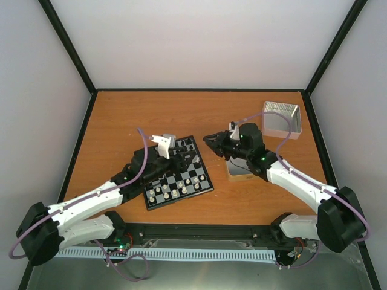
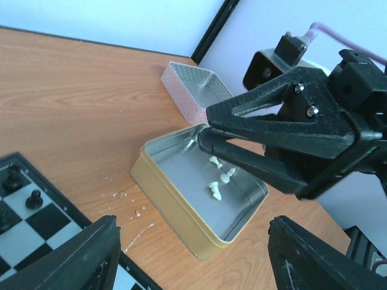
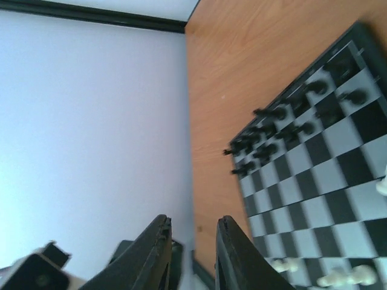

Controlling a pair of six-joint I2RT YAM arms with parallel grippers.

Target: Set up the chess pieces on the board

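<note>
The chessboard (image 1: 205, 181) lies in front of the left arm, black pieces (image 3: 357, 96) along its far rows, white pieces (image 3: 338, 279) nearer. My left gripper (image 1: 184, 158) hangs over the board, open and empty in the left wrist view (image 2: 187, 254). My right gripper (image 1: 211, 140) is in the air right of the board; its fingertips in the right wrist view (image 3: 194, 223) are close together, and whether they hold anything is unclear. A few white pieces (image 2: 215, 190) lie in the grey-lined box (image 2: 169, 211).
A pink-sided bin (image 1: 281, 124) stands at the back right. The wood table (image 1: 145, 112) is clear behind the board. The two arms are close to each other over the gap between board and box.
</note>
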